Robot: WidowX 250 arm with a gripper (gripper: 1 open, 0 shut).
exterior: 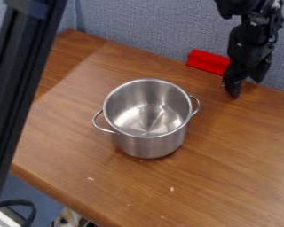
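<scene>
My black gripper [243,82] is low over the back right of the wooden table, at the right part of a red object [206,61] that lies along the grey back panel. The gripper covers part of the red object; whether its fingers are open or shut on it is unclear. A steel pot [147,118] with two side handles stands upright left of centre.
The wooden table [222,182] is clear at the front right and far left. The grey fabric panel [145,31] borders the back. A dark vertical post fills the left edge, with cables below.
</scene>
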